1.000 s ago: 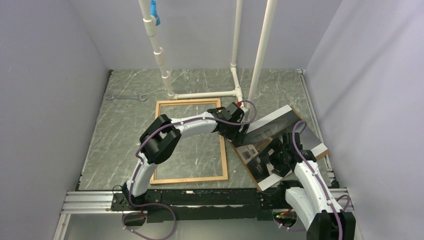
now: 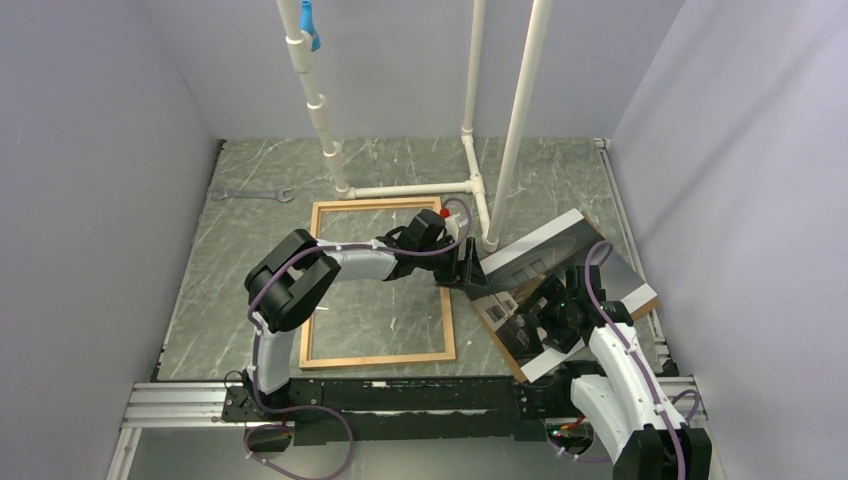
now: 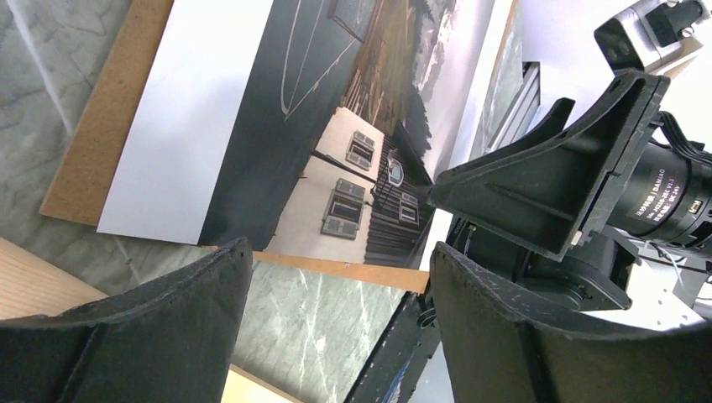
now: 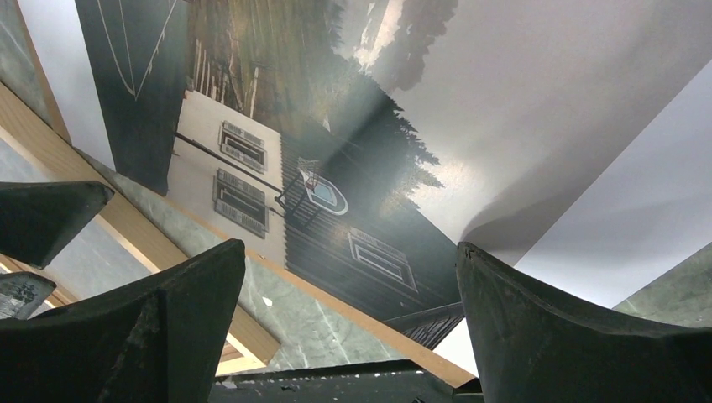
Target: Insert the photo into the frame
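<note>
The photo, a picture of a house with white borders, lies slanted on a brown backing board at the right of the table. Flat on the left half rests the empty wooden frame, and its right rail runs close to the board's corner. My left gripper is over that rail beside the board's near-left edge, its fingers apart and nothing held. Above the photo's lower right part hangs my right gripper, open, with the photo below and between its fingers in the right wrist view.
White pipes stand behind the wooden frame, one reaching down near the photo's far corner. A wrench lies at the far left. Table surface is bare left of the frame except for the wrench.
My left arm has drawn back to the left, away from the photo and over the frame's right rail. The right arm, the photo and the frame have stayed in place.
</note>
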